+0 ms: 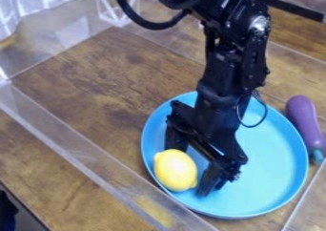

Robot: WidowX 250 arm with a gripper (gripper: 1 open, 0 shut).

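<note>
A yellow lemon-like object (174, 170) lies at the left part of a blue plate (272, 177). My black gripper (204, 158) is lowered over the plate with its open fingers at the yellow object's right and upper side; the far finger is partly hidden, so I cannot tell whether it touches the object.
A purple eggplant-like object (303, 126) lies at the plate's right. Clear plastic walls run along the left and front. The wooden surface (95, 92) left of the plate is clear.
</note>
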